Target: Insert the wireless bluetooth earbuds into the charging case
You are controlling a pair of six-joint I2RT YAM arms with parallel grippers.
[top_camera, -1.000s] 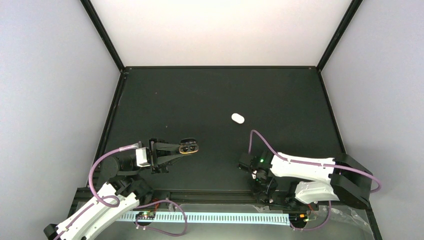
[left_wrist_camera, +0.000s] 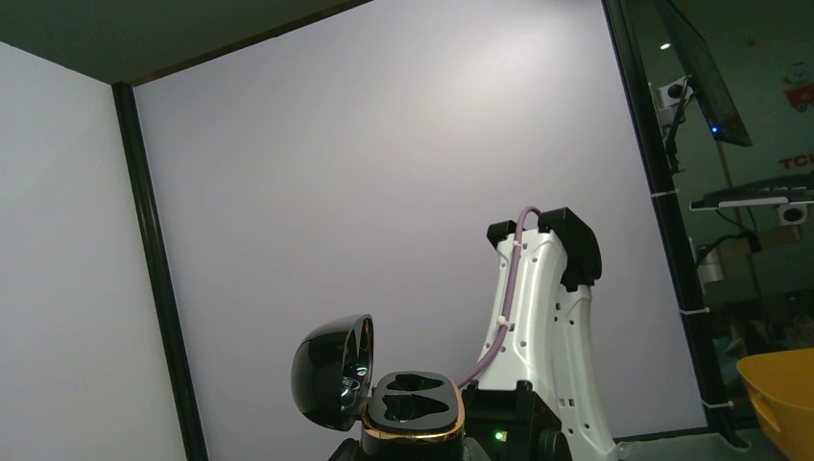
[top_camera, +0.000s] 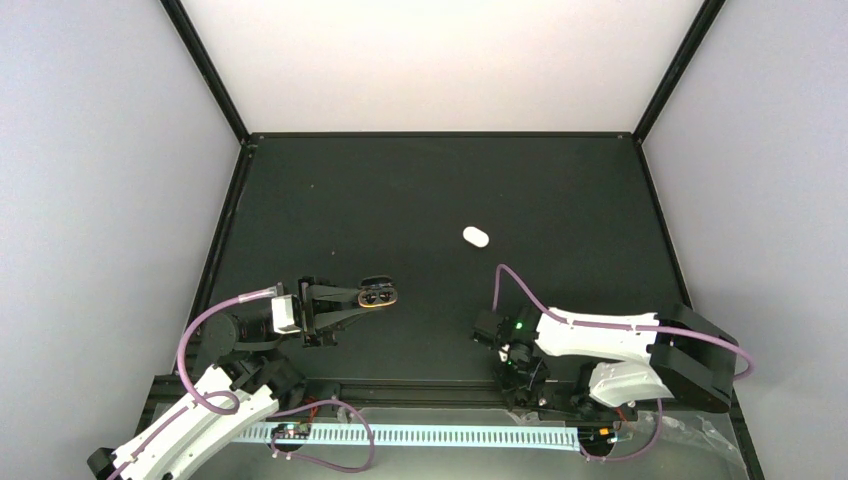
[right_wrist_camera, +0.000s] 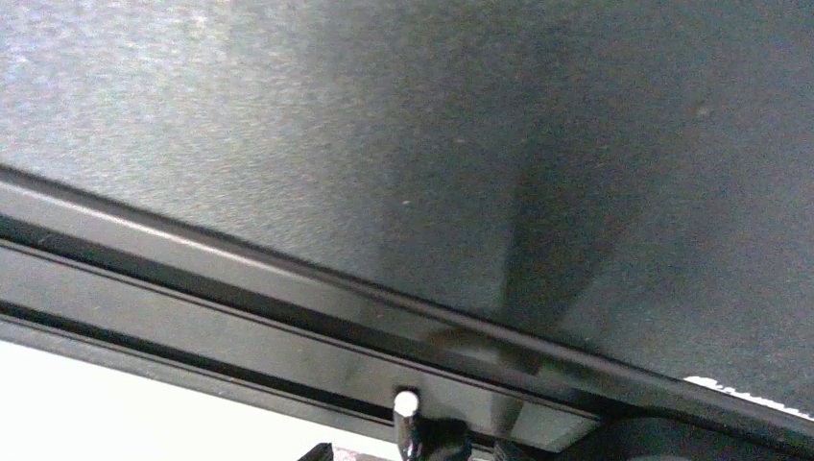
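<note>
The black charging case [left_wrist_camera: 413, 437] has a gold rim, and its domed lid [left_wrist_camera: 331, 375] stands raised. Two dark slots [left_wrist_camera: 415, 407] face up in it and look empty. In the top view my left gripper [top_camera: 374, 298] is shut on the case, holding it at the left of the mat. My right gripper stands partly open near the table's front edge, its fingers just showing at the bottom of the right wrist view. Between them is a small glossy black piece with a pale tip, seemingly an earbud [right_wrist_camera: 408, 423]. I cannot tell what it rests on.
A white oval object [top_camera: 476, 237] lies alone near the middle of the black mat [top_camera: 420, 190]. The mat behind it is clear. A raised front rail [right_wrist_camera: 288, 269] crosses the right wrist view close to my right gripper.
My left arm and the case have stayed still.
</note>
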